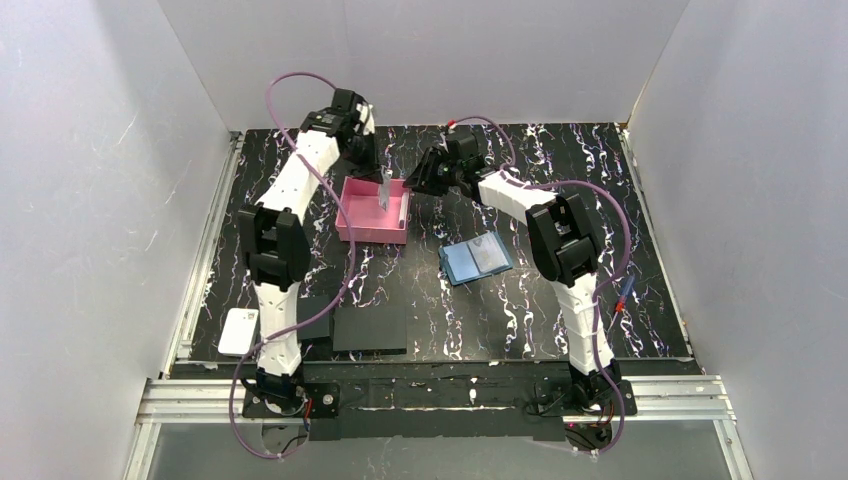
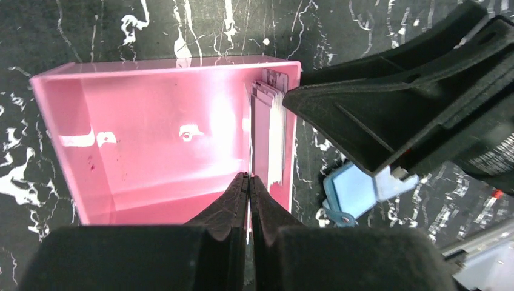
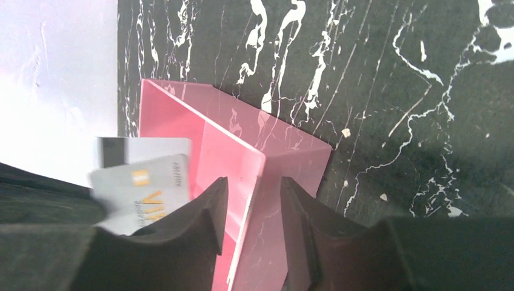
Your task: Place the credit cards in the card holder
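A pink open box (image 1: pixel 372 236) stands on the dark marbled table, with a stack of cards (image 2: pixel 276 130) upright along its inner right wall. Above the box floor, my left gripper is shut on a thin credit card, which shows its grey-white face in the right wrist view (image 3: pixel 145 188). Edge-on, the card looks like a fine line in the left wrist view. My right gripper is part open at the box's far right corner, its fingers on either side of the wall. The blue card holder (image 1: pixel 475 258) lies open, right of the box.
Dark flat boxes (image 1: pixel 369 329) and a white case (image 1: pixel 238 331) lie at the front left. A red and blue pen-like item (image 1: pixel 624 294) rests near the right edge. Bare table surrounds the card holder.
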